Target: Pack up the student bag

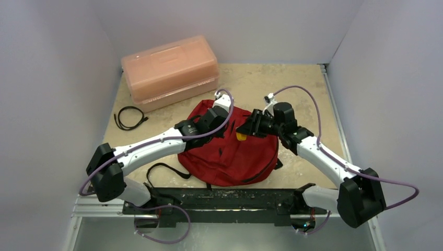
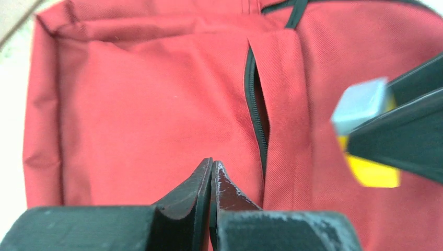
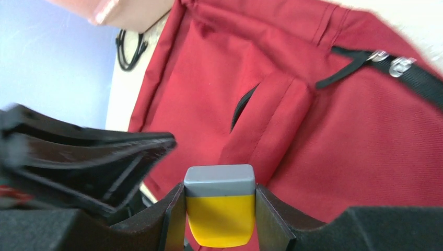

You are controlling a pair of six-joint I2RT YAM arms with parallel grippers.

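A red bag point(image 1: 235, 162) lies flat on the table beneath both arms. Its pocket slit with a dark zipper point(image 2: 256, 107) gapes a little beside a raised red flap point(image 2: 287, 115). My left gripper is shut with its tips together, nothing between them; the flap and zipper stand outside, to the right of the tips. My right gripper is shut on a yellow and grey block point(image 3: 220, 219), held above the bag right of the pocket. In the top view the left gripper's tips are hidden by its own arm.
A translucent orange box point(image 1: 170, 68) stands at the back left. A coiled black cable point(image 1: 130, 119) lies left of the bag, and a black strap point(image 1: 170, 167) trails at the front left. Bare table point(image 1: 298, 86) shows at the back right.
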